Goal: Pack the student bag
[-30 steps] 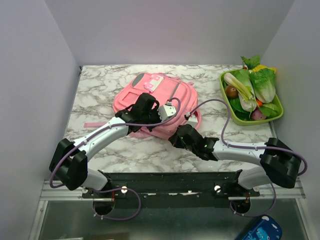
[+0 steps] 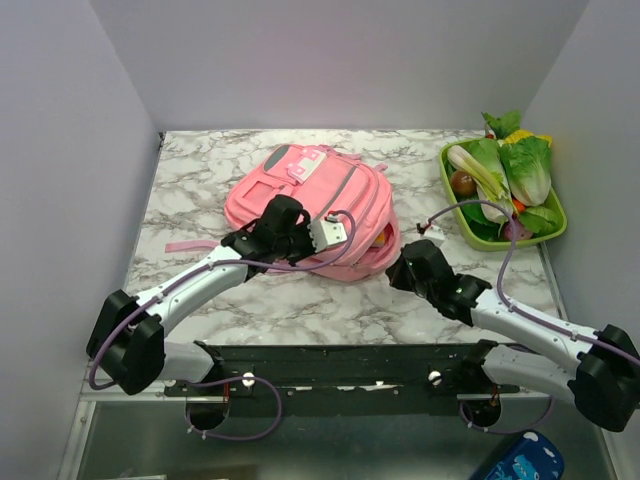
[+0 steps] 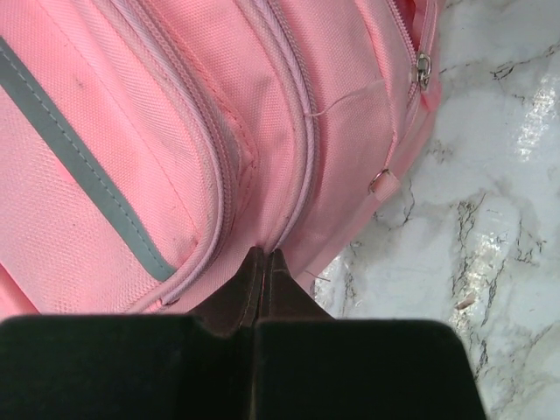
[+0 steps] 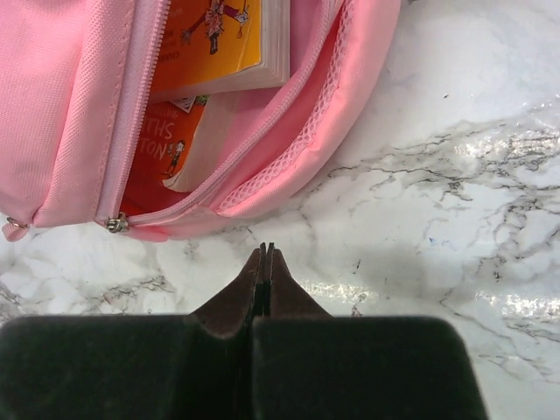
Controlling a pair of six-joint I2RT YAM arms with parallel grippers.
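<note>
The pink bag (image 2: 300, 185) lies on the marble table, its main compartment unzipped on the right side. Inside, a yellow-orange book (image 4: 223, 48) and a red-orange one (image 4: 162, 140) show in the right wrist view. The metal zipper slider (image 4: 116, 224) sits at the lower end of the opening. Below and right of that slider, my right gripper is shut over bare marble, its fingertips together and empty. My left gripper is shut on the bag at the piped front seam, near its lower edge.
At the back right stands a green basket (image 2: 449, 185) full of vegetables. A blue item (image 2: 525, 458) shows at the bottom, below the table's front edge. Marble in front of the bag and to its right is free.
My right gripper has moved right, away from the slider. Its fingers missed the metal zipper slider and closed on nothing. The compartment opening looks wider. The left gripper keeps its place on the seam.
</note>
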